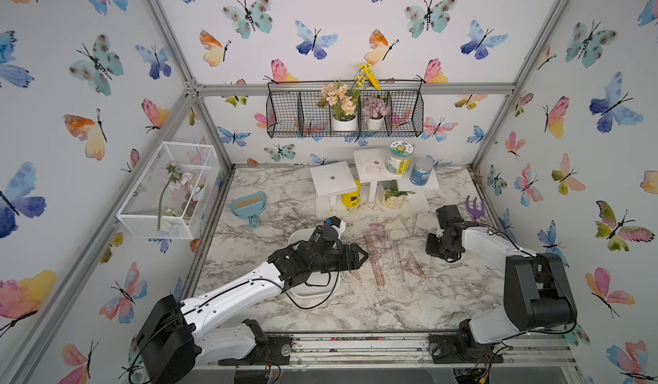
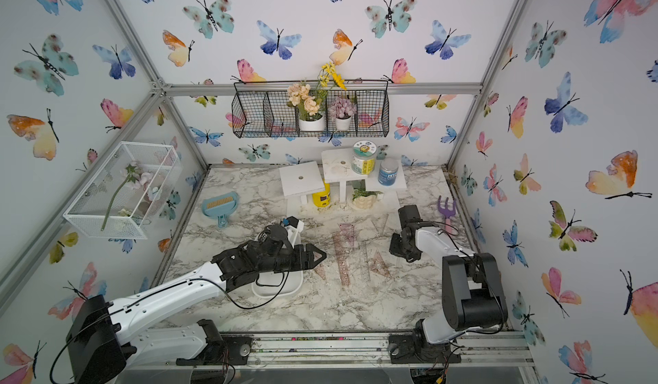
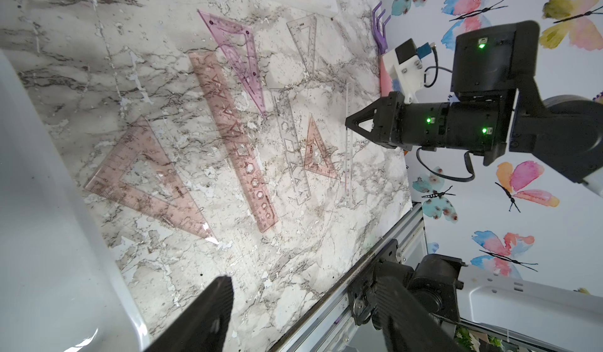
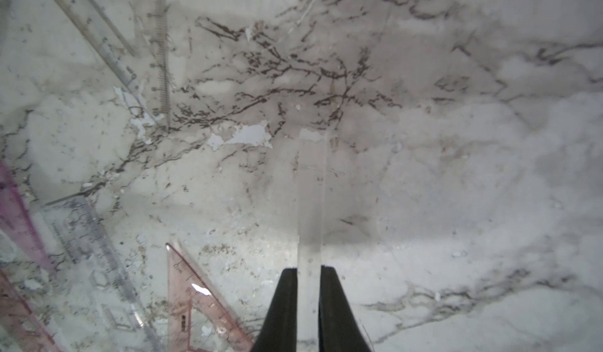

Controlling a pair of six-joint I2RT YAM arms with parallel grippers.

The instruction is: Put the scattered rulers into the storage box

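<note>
My right gripper is shut on a narrow clear ruler (image 4: 311, 195), which runs straight away from its fingers in the right wrist view. Left of it on the table lie a small orange triangle (image 3: 319, 154), a clear stencil ruler (image 3: 290, 147), a long pink ruler (image 3: 235, 141), a purple triangle (image 3: 241, 56), a clear triangle (image 3: 306, 41) and a large pink triangle (image 3: 150, 185). The white storage box (image 1: 318, 291) stands under the left arm. My left gripper is open above the table beside the box, with nothing between its fingers.
White shelf stands (image 1: 373, 168) with cans are at the back. A blue dustpan (image 1: 248, 207) lies at back left and a purple fork (image 1: 474, 209) at back right. The table's front right is bare.
</note>
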